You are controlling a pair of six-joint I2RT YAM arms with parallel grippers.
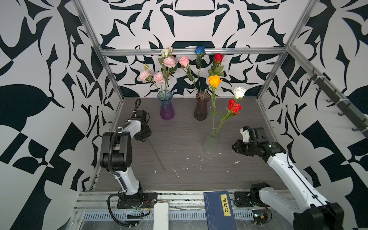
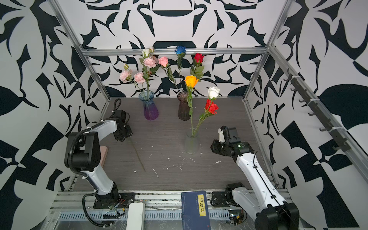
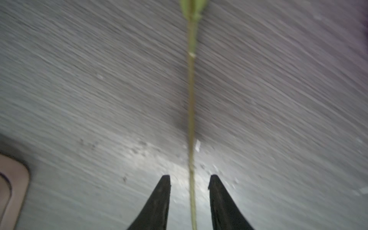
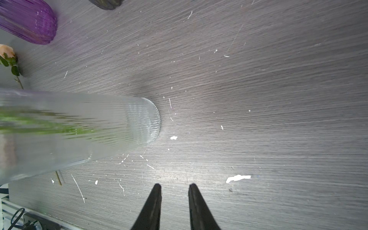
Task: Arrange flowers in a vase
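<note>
One flower lies on the table with its thin stem (image 3: 191,95) running lengthwise under my left gripper. That gripper is part open above the stem, which passes between the line of its fingers without visible contact. In the right wrist view, its peach bloom (image 4: 7,53) shows at the far left. A clear ribbed vase (image 1: 211,144) stands upright holding a yellow rose (image 1: 215,81), a white rose (image 1: 239,92) and a red rose (image 1: 234,107). Right of this vase, my right gripper is open and empty.
Behind stand a blue-purple vase (image 1: 166,109) of pink and pale flowers and a brown vase (image 1: 201,109) with pink, blue and red roses. A pinkish object (image 3: 13,184) lies near the left arm. The front middle of the table is mostly clear, with scattered white scraps.
</note>
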